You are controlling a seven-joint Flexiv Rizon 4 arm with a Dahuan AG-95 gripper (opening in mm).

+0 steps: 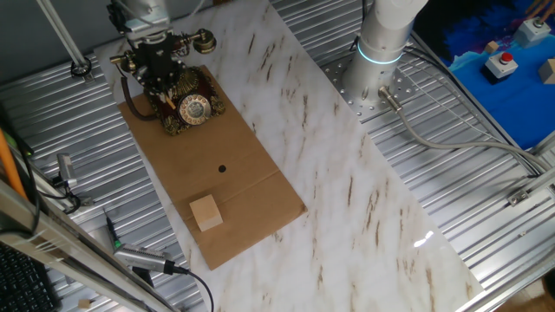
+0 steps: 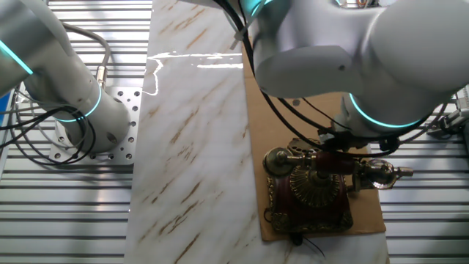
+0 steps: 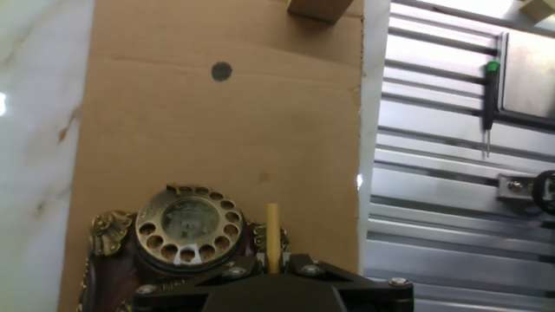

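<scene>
An ornate old-style rotary telephone [image 1: 198, 94], dark red and gold, sits at one end of a cardboard sheet. Its round dial [image 3: 189, 227] is left of my gripper in the wrist view. The fingers are shut on a slim light wooden stick [image 3: 273, 236], which points away from the gripper beside the dial. From above, exterior view 1 has the gripper [image 1: 163, 92] over the left part of the phone. Whether the stick's tip touches anything cannot be told. In exterior view 2 the arm hides the gripper.
Cardboard [image 1: 251, 192] lies on the marble-patterned table [image 1: 347, 195]. A wooden block [image 1: 205, 212] and a small dark disc [image 1: 222, 169] rest on the sheet beyond the phone. A handset [image 2: 333, 163] spans the phone's top. The marble on the base side is clear.
</scene>
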